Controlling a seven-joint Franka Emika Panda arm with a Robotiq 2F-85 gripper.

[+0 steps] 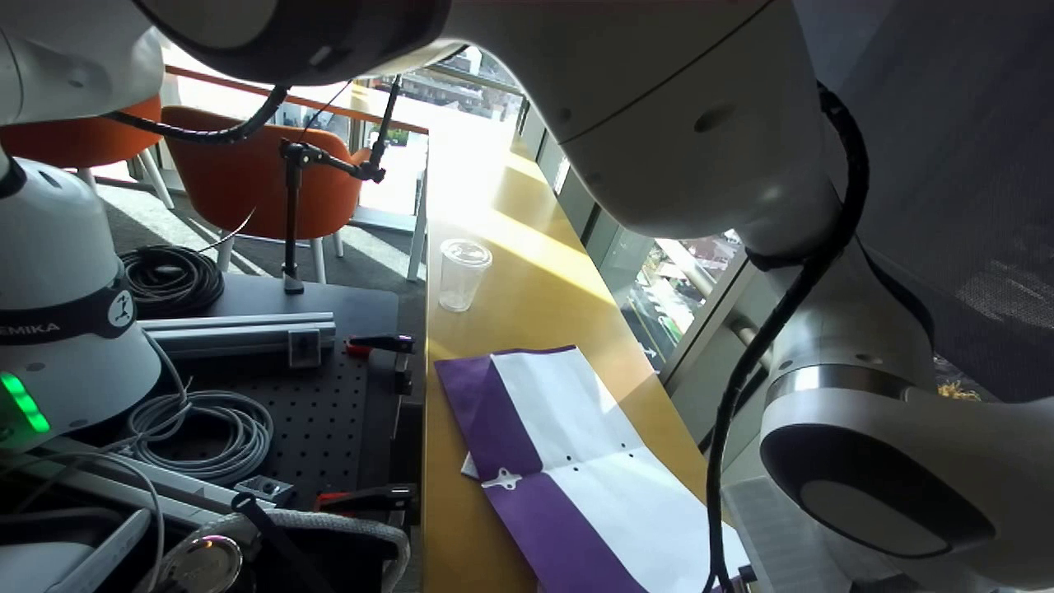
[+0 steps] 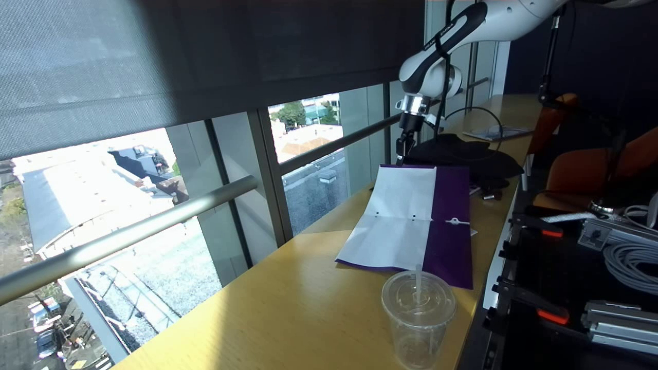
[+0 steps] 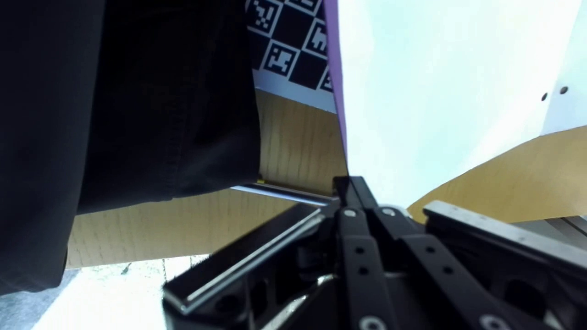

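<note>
An unfolded purple and white paper folder lies on the wooden counter, its far end slightly raised at the gripper. My gripper is shut at that far corner, on the window side. In the wrist view, the folder's white sheet and its purple edge run down to the closed tips of the gripper. The thin edge appears pinched there, though the contact itself is mostly hidden by the black fingers. Exterior view 1 shows the folder but not the fingertips.
A clear plastic cup with a lid stands upright near the folder's near end. Black cloth covers the counter beyond the gripper. A black-and-white patterned board lies partly under the folder. The window rail runs close beside the arm.
</note>
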